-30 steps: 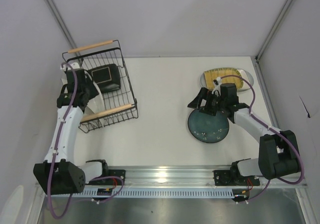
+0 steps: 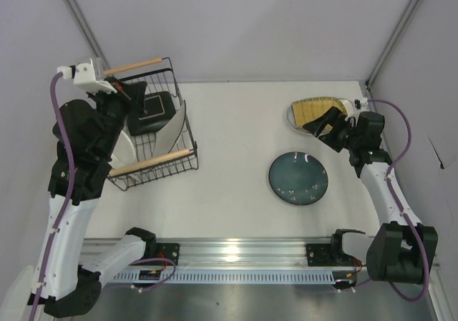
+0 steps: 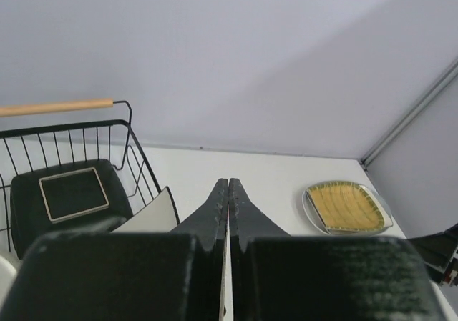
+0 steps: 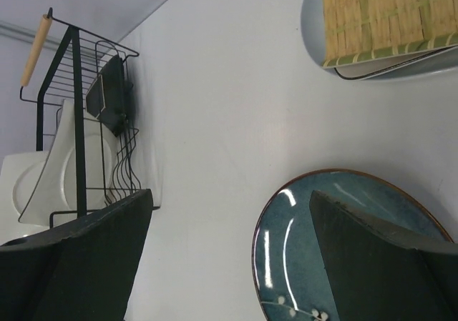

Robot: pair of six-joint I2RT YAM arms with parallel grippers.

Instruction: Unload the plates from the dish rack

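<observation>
A white dark-rimmed plate (image 2: 170, 131) leans at a slant in the dish rack (image 2: 159, 165), and a second white plate (image 2: 123, 151) stands at the rack's left. My left gripper (image 2: 139, 94) is raised over the rack. In the left wrist view its fingertips meet with nothing between them; the slanted plate (image 3: 157, 214) lies outside them, behind the left finger. A teal plate (image 2: 298, 178) lies flat on the table. My right gripper is open and empty, with that plate (image 4: 300, 242) below its right finger.
A dark square dish (image 2: 152, 112) stands at the back of the rack. At the back right, a yellow woven dish (image 2: 315, 109) rests on a pale plate (image 2: 290, 117). Bare table (image 2: 225, 156) lies between the rack and the teal plate.
The left gripper was around the dark-rimmed plate inside the rack; it has risen, without the plate, which now slants to the right. Its fingers missed the dark-rimmed plate and closed on nothing but air. My right arm has moved back and right.
</observation>
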